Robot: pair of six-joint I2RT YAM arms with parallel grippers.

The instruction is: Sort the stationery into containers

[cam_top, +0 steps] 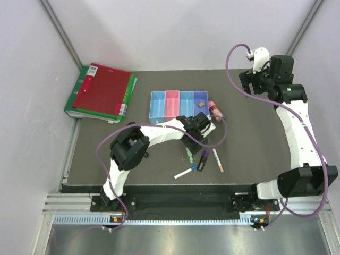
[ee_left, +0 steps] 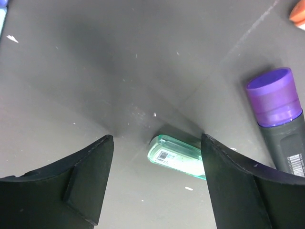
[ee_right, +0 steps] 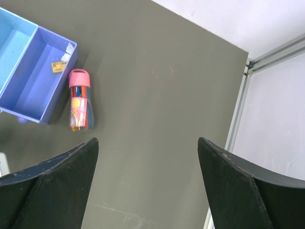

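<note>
My left gripper hangs open low over the table, a clear green-tinted item with a barcode label (ee_left: 177, 157) between and just beyond its fingertips. Right of that lies a dark marker with purple cap (ee_left: 275, 100), also seen in the top view (cam_top: 203, 160). A blue-capped white marker (cam_top: 185, 171) and an orange-white pen (cam_top: 218, 159) lie nearby. The four-compartment organiser (cam_top: 157, 103) holds small items in its dark-blue section. A pink-lidded case of coloured pencils (ee_right: 81, 107) lies beside it. My right gripper is raised at the right, fingers apart, empty.
Red and green binders (cam_top: 101, 93) are stacked at the back left. The table (cam_top: 249, 143) is largely clear on the right and front left. Walls border the back and sides.
</note>
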